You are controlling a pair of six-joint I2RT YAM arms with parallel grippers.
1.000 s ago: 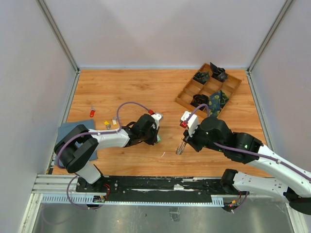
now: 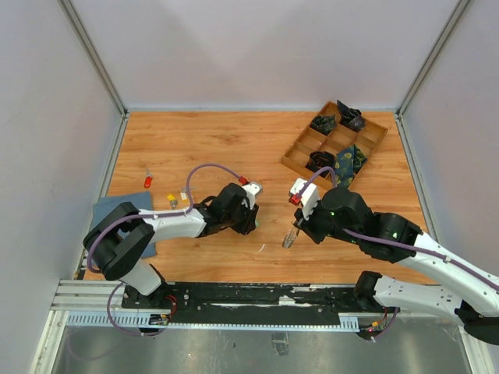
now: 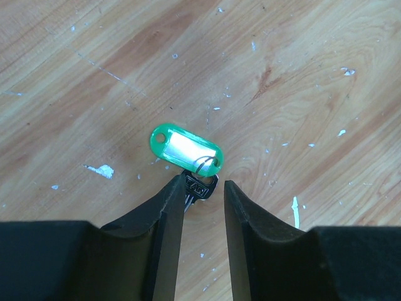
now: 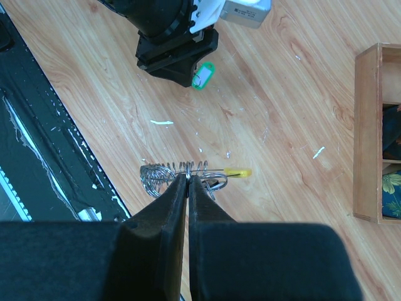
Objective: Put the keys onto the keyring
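Observation:
On the table in the left wrist view lies a green tag with a white label, its thin ring running to a key with a black head. My left gripper is open, its fingertips to either side of the black head and apart from each other. The key's blade is partly hidden behind the left finger. In the right wrist view, my right gripper is shut on a coiled wire keyring, with a slim yellow-ended piece sticking out to the right. The top view shows this keyring below the right fingers.
A wooden compartment box with dark bundles stands at the back right. Small red and yellow items lie at the left near a blue-grey mat. The back middle of the table is clear.
My left gripper has now moved slightly, covering more of the green tag. The right arm has stayed still.

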